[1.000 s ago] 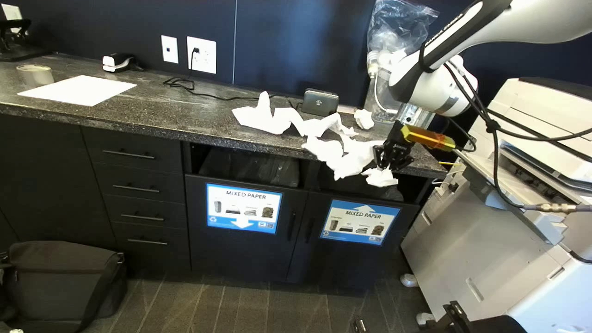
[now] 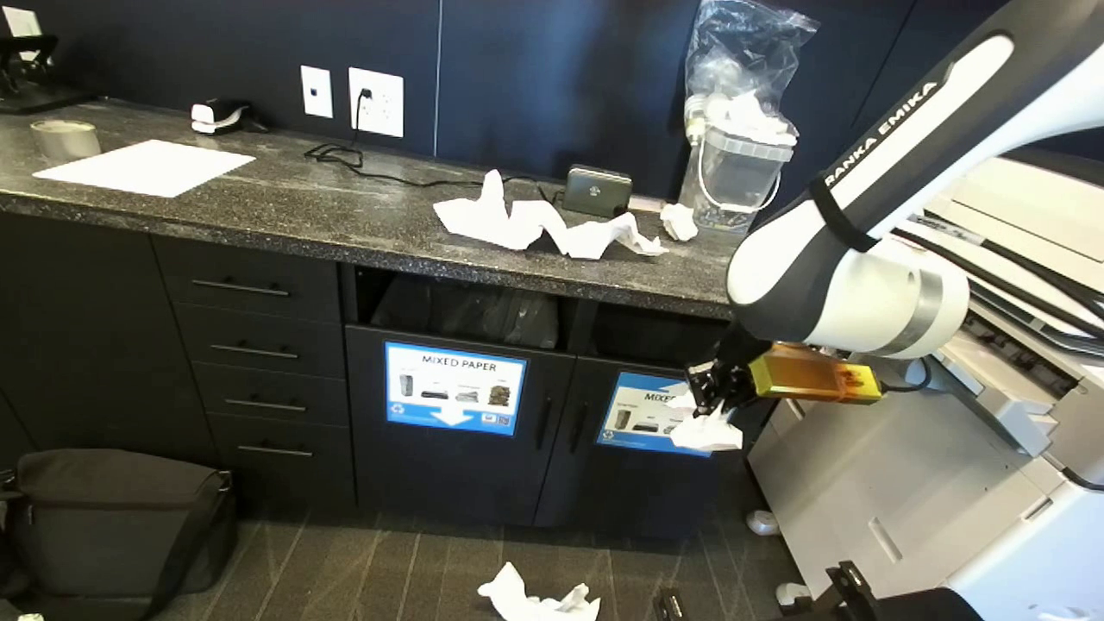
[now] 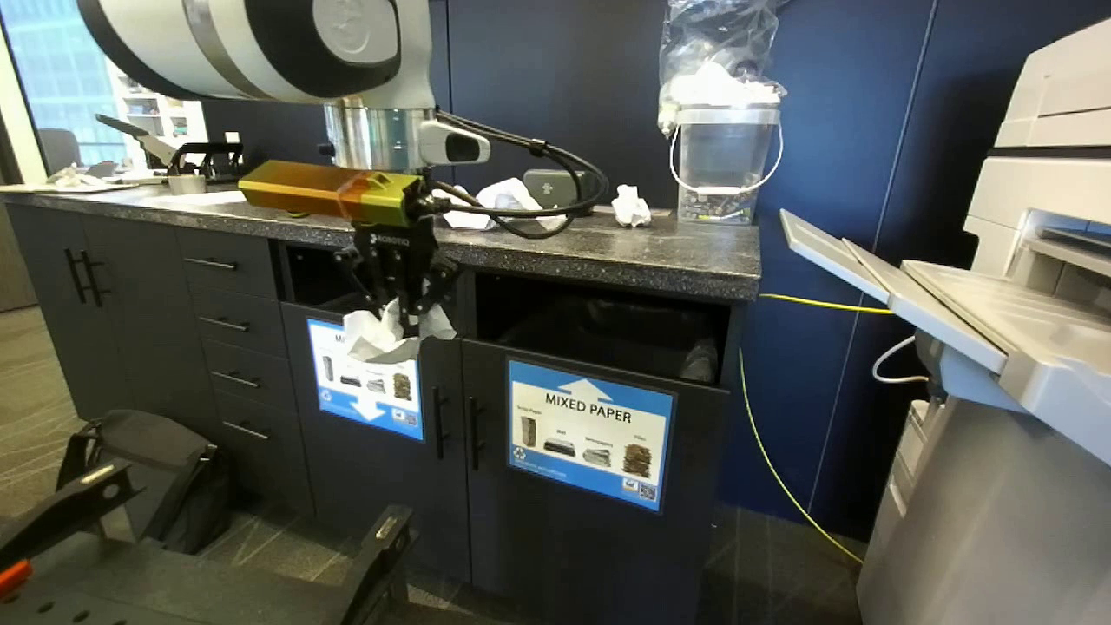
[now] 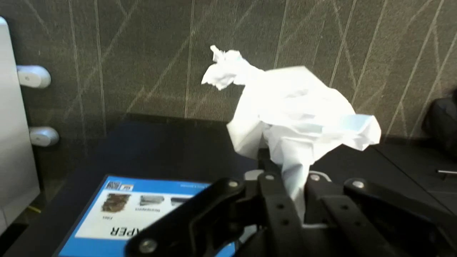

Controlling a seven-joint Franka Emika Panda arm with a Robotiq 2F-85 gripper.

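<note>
My gripper is shut on a crumpled white paper (image 4: 302, 115), which sticks out beyond the fingertips in the wrist view. In exterior view 1 the gripper (image 2: 714, 398) hangs below counter height, in front of the right cabinet's Mixed Paper sign (image 2: 649, 414). Another torn piece of white paper (image 2: 538, 600) lies on the carpet. More crumpled paper (image 2: 548, 228) is spread along the counter, and a small paper ball (image 2: 679, 222) rests beside the clear bucket. The right bin opening (image 3: 614, 332) shows dark and uncovered to the right of the gripper in exterior view 2.
The clear bucket (image 2: 730, 178), nearly empty with a clear bag of white things on top, stands at the counter's back right. A small black box (image 2: 597, 192) sits behind the loose paper. The printer (image 2: 911, 486) bounds the right side. A dark bag (image 2: 119, 517) lies on the floor at left.
The arm has swung down and forward from the counter edge with paper in its grip. A long paper strip at the bin opening is gone from there, and a paper piece now lies on the floor.
</note>
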